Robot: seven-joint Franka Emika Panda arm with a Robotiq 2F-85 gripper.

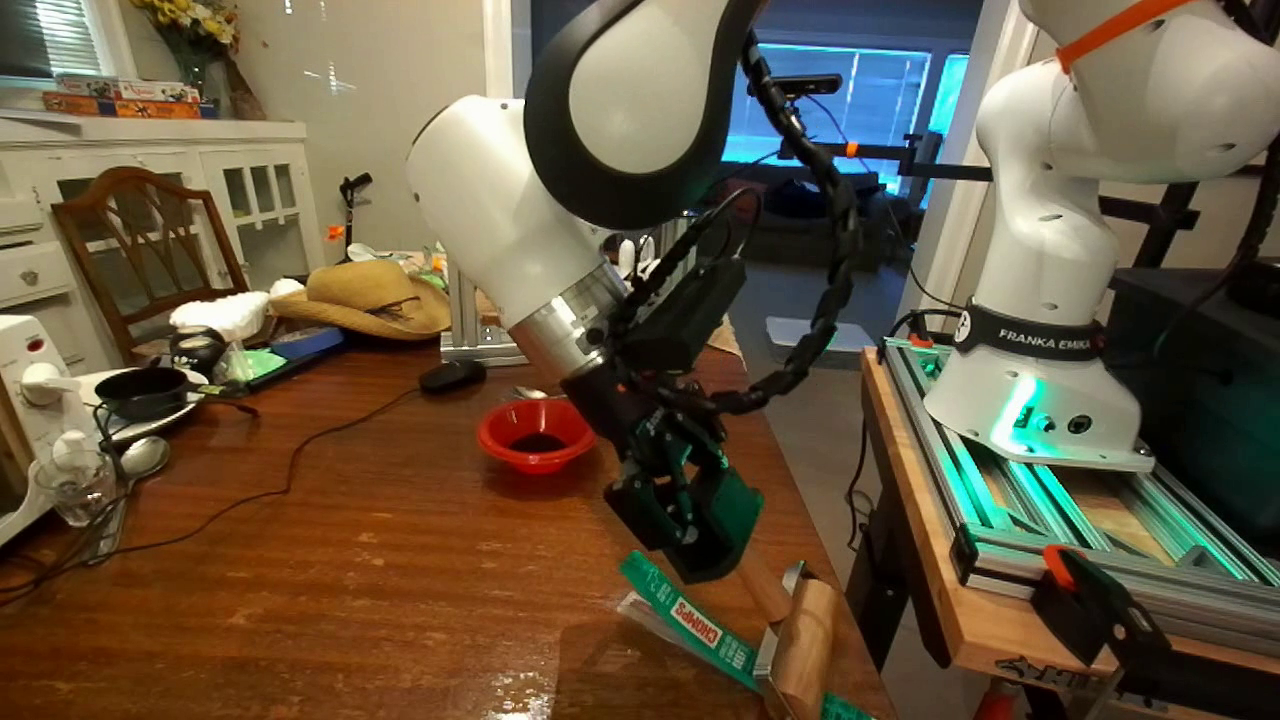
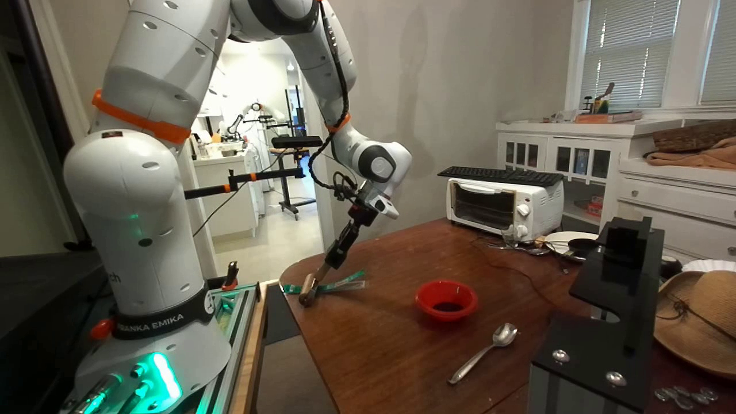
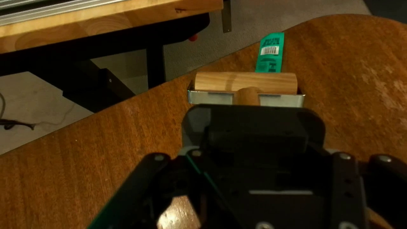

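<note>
A small wooden roller in a metal bracket hangs off a wooden handle. My gripper is shut on that handle and tilts down toward the table's near right edge. In the wrist view the roller shows beyond my black fingers, which hide most of the handle. A flat green Chomps wrapper passes beneath the roller, with an end showing on either side; exterior view 2 also shows the wrapper by the table edge. The roller appears to rest on it.
A red bowl stands farther in on the brown table, with a spoon near it. A white toaster oven, a straw hat and a cable lie farther off. The table's middle is clear; its edge is close to the roller.
</note>
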